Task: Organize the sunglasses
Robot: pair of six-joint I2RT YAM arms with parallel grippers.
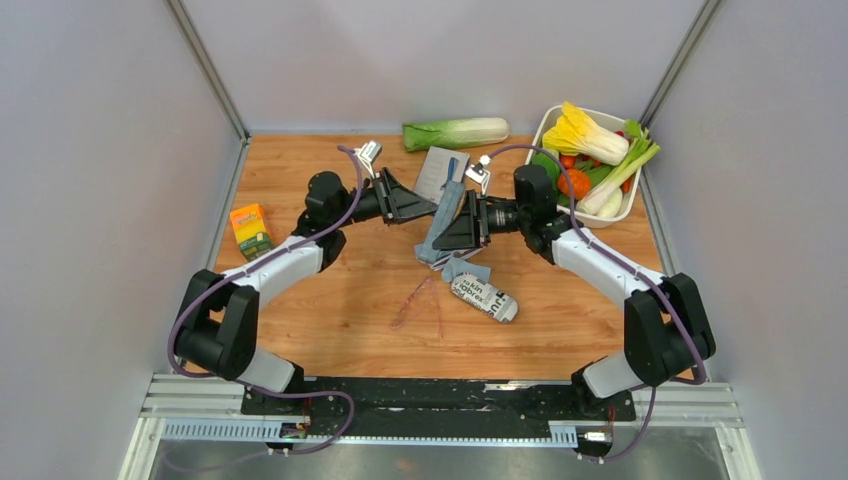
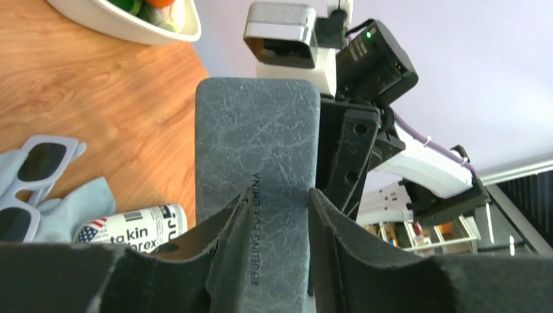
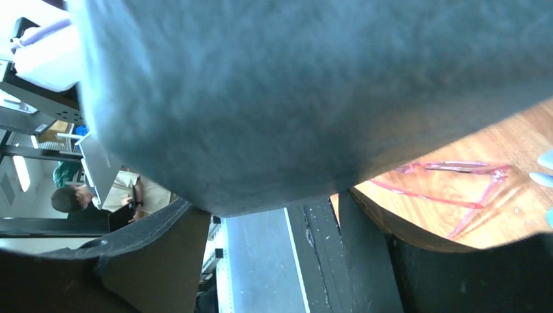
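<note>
A blue-grey glasses case (image 1: 449, 208), its lettered face (image 2: 255, 143) toward the left wrist view, is held above the table with my left gripper (image 1: 434, 208) shut on it. My right gripper (image 1: 440, 245) is at the case's near end, fingers apart; the case fills the right wrist view just beyond the fingertips. Sunglasses with a pale lavender frame (image 2: 67, 141) and dark lenses rest by a light blue cloth (image 2: 85, 199); from above, the case and right gripper cover most of them. Pink-framed glasses (image 1: 420, 300) lie on the bare wood nearer the front.
A white can (image 1: 484, 298) lies beside the cloth. Behind the case are a grey notebook (image 1: 436, 170) with a pen and a leafy vegetable (image 1: 455, 134). A vegetable basket (image 1: 622, 213) occupies the back right, an orange-yellow box (image 1: 250, 230) the left. The front left table is clear.
</note>
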